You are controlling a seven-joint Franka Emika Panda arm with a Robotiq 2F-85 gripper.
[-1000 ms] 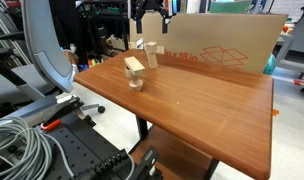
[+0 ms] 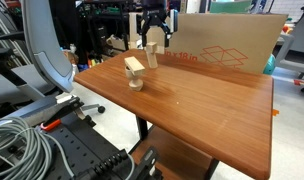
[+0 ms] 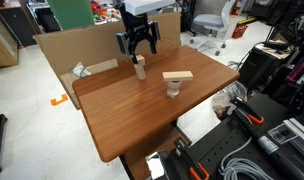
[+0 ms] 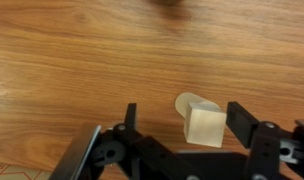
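Note:
A tall, narrow pale wooden piece (image 2: 152, 56) stands upright near the far side of the table, with a block-like top. Just above it is my gripper (image 2: 156, 43), pointing down with its fingers open. From the wrist view, the light square top (image 4: 205, 127) of the piece lies between the fingers, close to the right-hand finger (image 4: 235, 116); a round pale part (image 4: 190, 103) shows beside it. Nearer the front, a flat pale block (image 3: 177, 76) rests on a rounded wooden stand (image 3: 173, 89). Whether a finger touches the tall piece cannot be told.
The brown wooden table (image 2: 207, 105) is bare across its right half in exterior view 1. A cardboard sheet (image 2: 227, 40) stands upright along the back. Cables (image 2: 22, 150) and dark equipment lie beyond the front edge.
My gripper has come down from above towards the top of the tall wooden piece, its fingers still open. The wooden pieces have not moved.

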